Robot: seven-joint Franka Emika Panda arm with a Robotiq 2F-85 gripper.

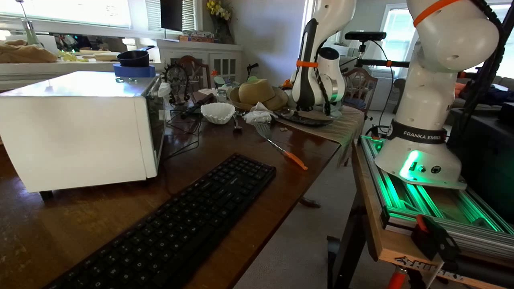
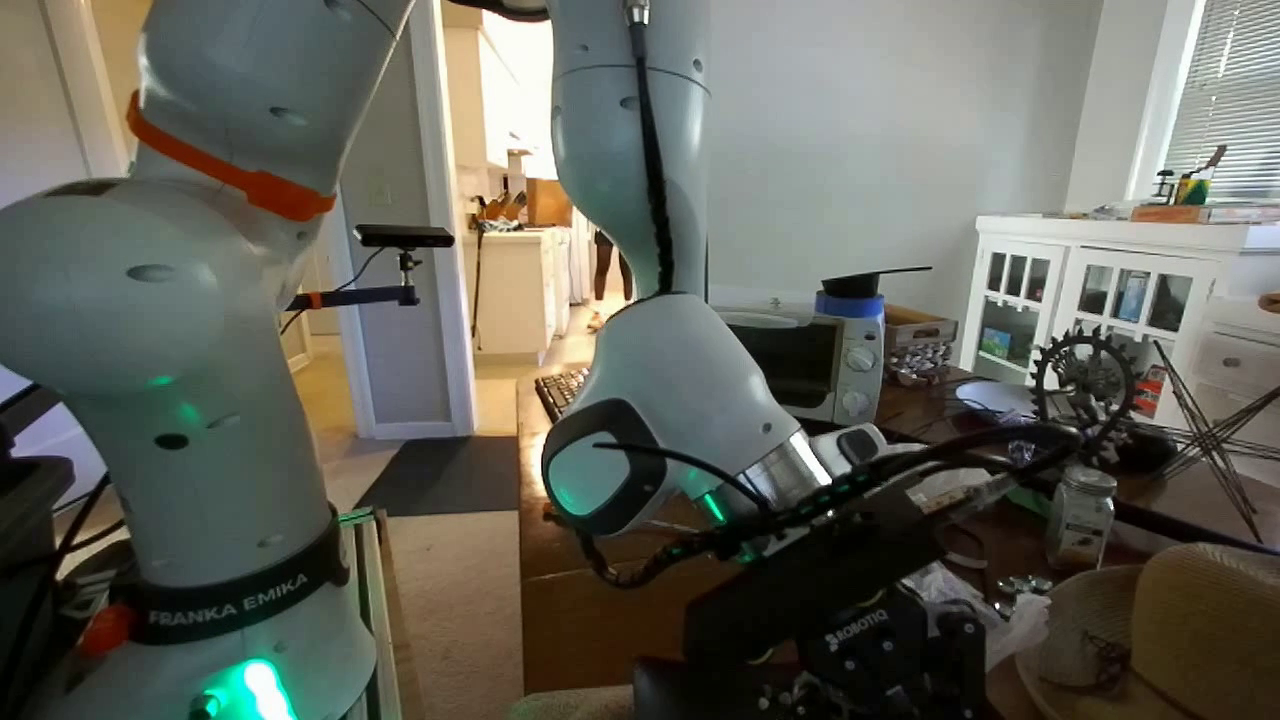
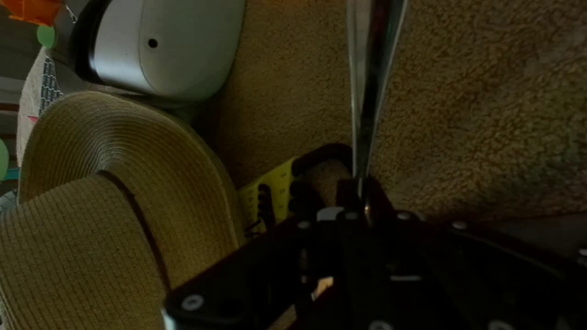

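Note:
A long, thin piece of shiny metal [image 3: 360, 93] runs up from between the fingers of my gripper in the wrist view. The fingers are shut on it; its kind is hard to tell in the dim light. Below it spreads a brown fuzzy cloth [image 3: 467, 110]. Exterior view 2 shows the black gripper body low in the frame, its fingertips out of sight. In exterior view 1 the hand hangs low over a dark flat object [image 1: 308, 120] at the table's far end.
A straw hat [image 3: 110, 209] lies close beside the gripper, near a yellow object [image 3: 269, 192] with black parts and a white rounded object [image 3: 181, 46]. A white bowl [image 1: 218, 112], an orange-handled fork [image 1: 282, 150], a keyboard [image 1: 192, 212] and a toaster oven [image 1: 79, 139] occupy the table.

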